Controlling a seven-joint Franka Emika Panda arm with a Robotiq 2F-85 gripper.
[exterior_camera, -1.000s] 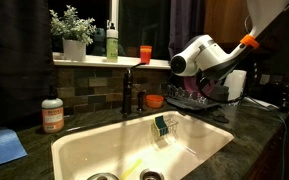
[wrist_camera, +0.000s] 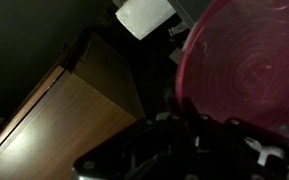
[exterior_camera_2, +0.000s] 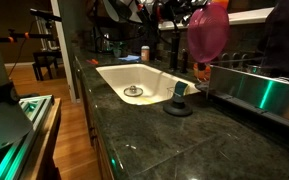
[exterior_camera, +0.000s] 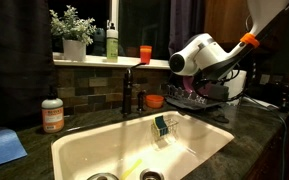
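A translucent pink round dish point(exterior_camera_2: 208, 32), a plate or shallow bowl, hangs in the air above the counter at the upper right of exterior view 2. In the wrist view the dish point(wrist_camera: 246, 65) fills the right side, its rim running down to my gripper. The fingers are shut on that rim, though the fingertips are dark and hard to make out. Exterior view 1 has the arm point(exterior_camera: 206, 58) over the back right of the sink, with the grasp hidden.
The white sink point(exterior_camera: 89, 150) holds a small caddy point(exterior_camera: 164, 125) on its wall. A metal dish rack point(exterior_camera_2: 259, 92) stands on the dark counter point(exterior_camera_2: 174, 140). Behind the sink are a faucet point(exterior_camera: 127, 92) and an orange bowl point(exterior_camera: 155, 101). The front counter is clear.
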